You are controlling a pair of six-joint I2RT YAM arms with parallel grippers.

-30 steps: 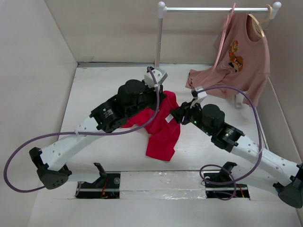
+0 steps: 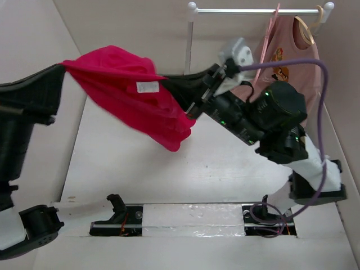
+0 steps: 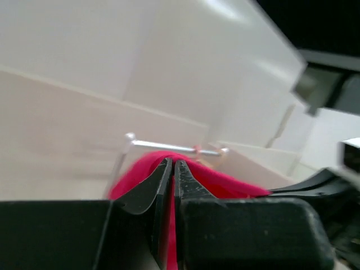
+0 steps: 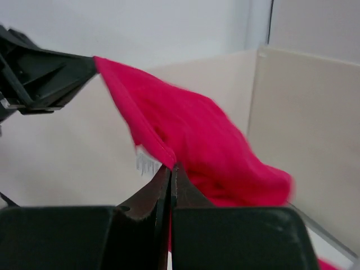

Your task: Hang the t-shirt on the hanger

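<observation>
A red t-shirt (image 2: pixel 129 107) hangs in the air, stretched between both grippers, with a white label near its right end. My left gripper (image 2: pixel 63 68) is shut on one corner at the upper left; in the left wrist view its fingertips (image 3: pixel 167 169) pinch the red cloth. My right gripper (image 2: pixel 164 80) is shut on the other end of the stretched edge; in the right wrist view the cloth rises from between its fingers toward the left gripper.
A white rail (image 2: pixel 236 12) at the back holds a pink hanger (image 2: pixel 264 39) and a pink shirt (image 2: pixel 292 73) on a beige hanger at the right. The white table (image 2: pixel 169 180) is mostly clear below the cloth.
Both grippers have lifted the red t-shirt off the table and pulled it taut. The left one moved out to the left, the right one up and slightly left.
</observation>
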